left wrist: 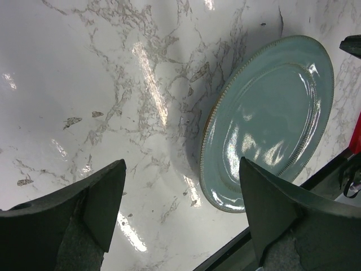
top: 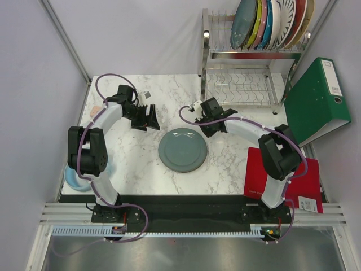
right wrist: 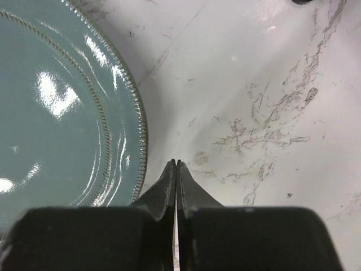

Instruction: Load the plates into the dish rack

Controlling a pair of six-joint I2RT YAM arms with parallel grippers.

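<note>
A grey-green plate (top: 183, 150) lies flat on the marbled table. My left gripper (top: 148, 123) stands up and left of it in the top view, apart from the rim. In the left wrist view, the left gripper is open with bare table between its fingers; the plate (left wrist: 268, 124) lies to the right, partly behind the right finger. My right gripper (top: 208, 136) is low by the plate's right edge; its fingers (right wrist: 164, 183) meet with nothing between them. The dish rack (top: 240, 86) has an empty lower tier, and several plates (top: 268, 23) stand in its upper tier.
A green binder (top: 313, 104) stands right of the rack. On the right of the table lies a red folder (top: 279, 175). A light blue bowl (top: 76, 180) sits at front left under the left arm. Table ahead of the plate is clear.
</note>
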